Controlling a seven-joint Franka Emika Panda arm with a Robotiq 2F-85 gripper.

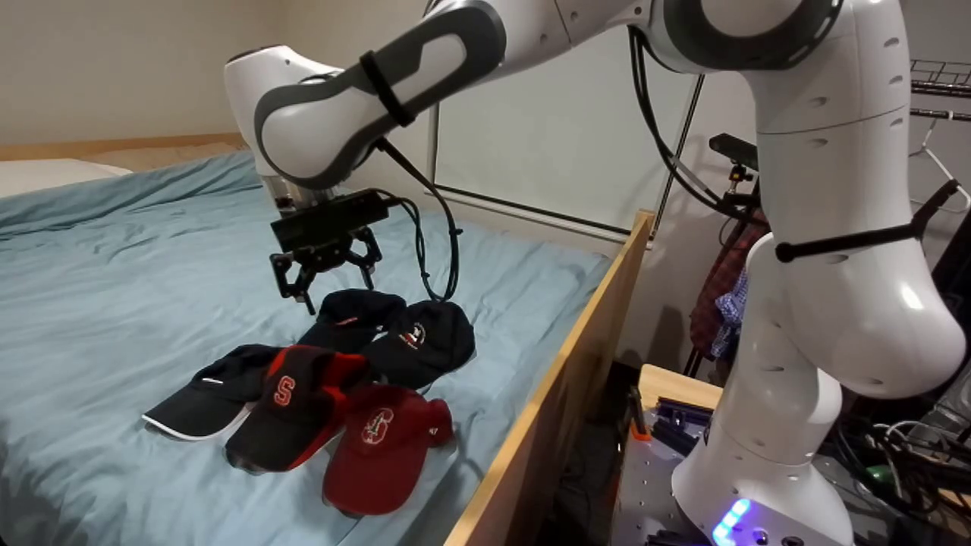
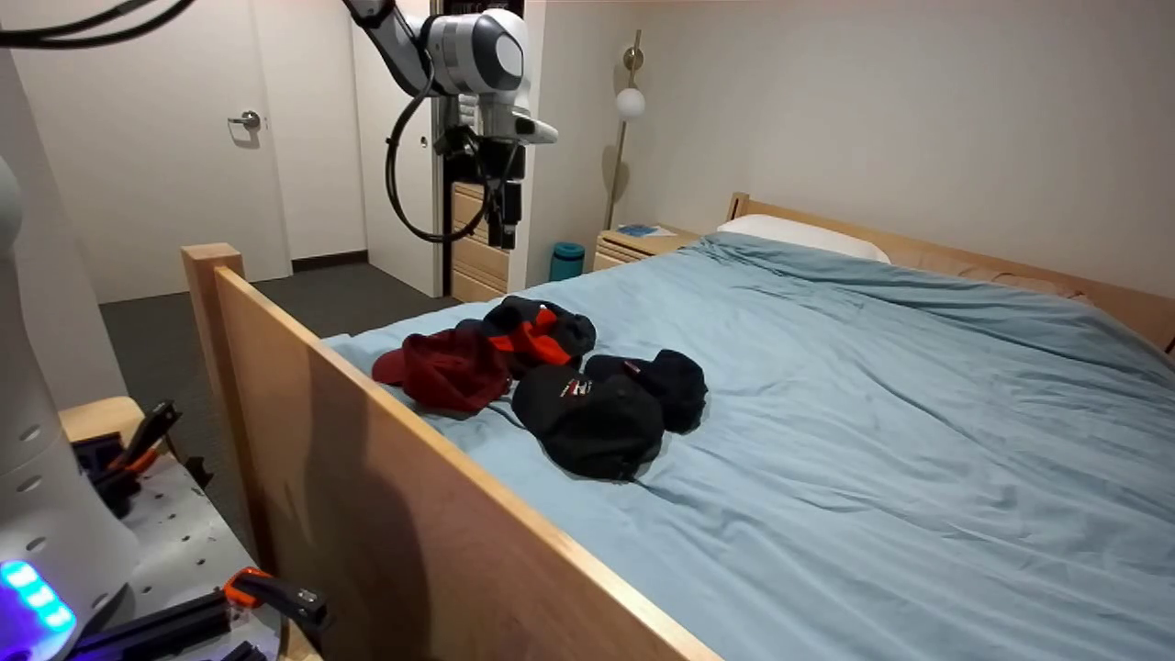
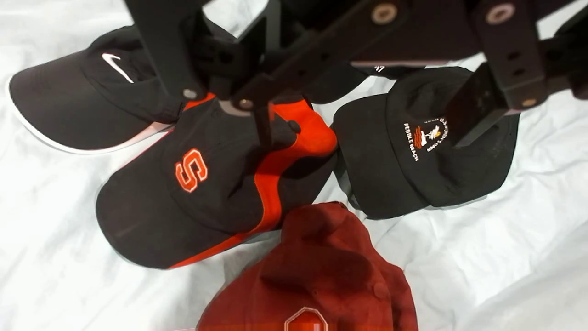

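Several caps lie clustered on the blue bed sheet. At the left of exterior view 1 is a black Nike cap [image 3: 55, 99] with a white brim edge. Beside it lies a black-and-red cap [image 1: 284, 420] bearing an S. A maroon cap [image 1: 382, 459] is nearest the footboard side, and a black Pebble Beach cap [image 3: 380, 165] lies right of the S cap in the wrist view. The fifth, a dark cap [image 1: 350, 314], is mostly hidden behind the gripper in the wrist view. Above the caps hangs my gripper [image 1: 339, 296], open, its fingertips apart and nothing held between them.
A wooden footboard [image 1: 546, 396] rises between the bed and my base. Bare sheet [image 2: 881, 441] stretches away from the caps toward the pillow [image 2: 804, 237]. A looped cable [image 1: 452, 246] hangs beside the gripper.
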